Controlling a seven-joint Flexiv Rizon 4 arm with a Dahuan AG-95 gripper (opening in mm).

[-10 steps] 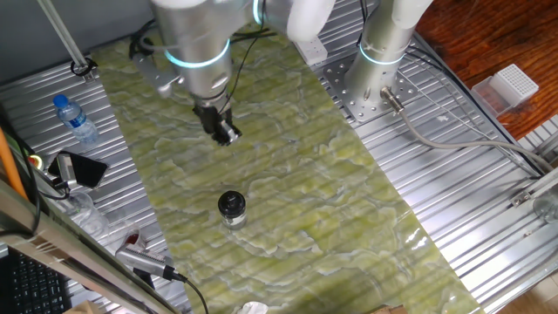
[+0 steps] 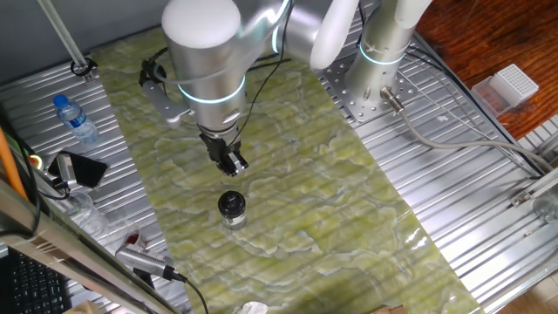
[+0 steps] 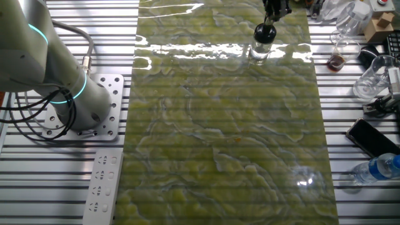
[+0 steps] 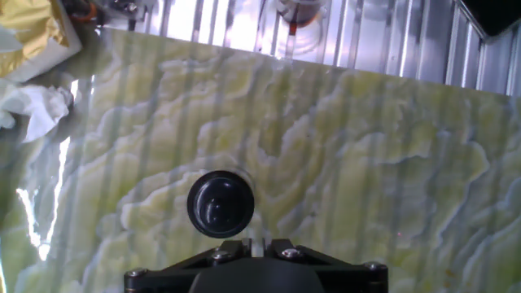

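A small clear bottle with a black cap (image 2: 232, 206) stands upright on the green marbled mat (image 2: 296, 192). Seen from above in the wrist view, its round black cap (image 4: 221, 203) lies just ahead and a little left of the fingertips. My gripper (image 2: 234, 167) hangs above the mat, apart from the bottle and on its far side in exterior view 1. In the wrist view the gripper has its fingers drawn together, with no object visible between them. In exterior view 2 the dark gripper partly overlaps the top of the bottle (image 3: 262, 45).
Beyond the mat's edge lie a water bottle (image 2: 77, 119), a phone (image 3: 373, 138) and clear cups (image 3: 377, 77). Crumpled white tissue (image 4: 37, 107) rests near a mat corner. A power strip (image 3: 103, 186) sits by the arm's base. Around the capped bottle the mat is clear.
The arm has come forward and lower, bringing my gripper closer to the capped bottle. The bottle has stayed in place.
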